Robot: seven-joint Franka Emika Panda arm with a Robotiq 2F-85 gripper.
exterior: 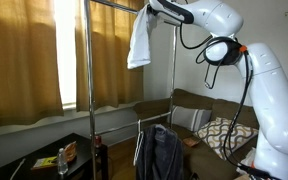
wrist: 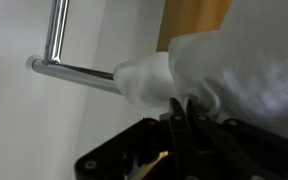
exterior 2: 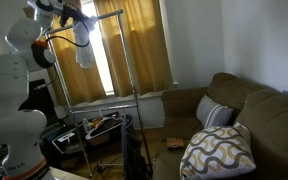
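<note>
A white cloth (exterior: 139, 42) hangs high beside the metal rack, below the end of the arm. In the wrist view the cloth (wrist: 246, 72) gathers in folds at the fingertips of my gripper, which is shut on it. Exterior view 2 has the cloth (exterior 2: 85, 52) dangling in front of the window, near the rack's top bar (exterior 2: 96, 19). The fingertips are too small or hidden to make out in both exterior views.
The metal clothes rack (exterior: 88, 70) stands before yellow curtains (exterior: 24, 65). A dark garment (exterior: 161, 152) hangs on its lower bar. On the right is a brown sofa (exterior 2: 268, 120) with patterned cushions (exterior 2: 216, 151); a dark table (exterior: 44, 158) at left carries small items.
</note>
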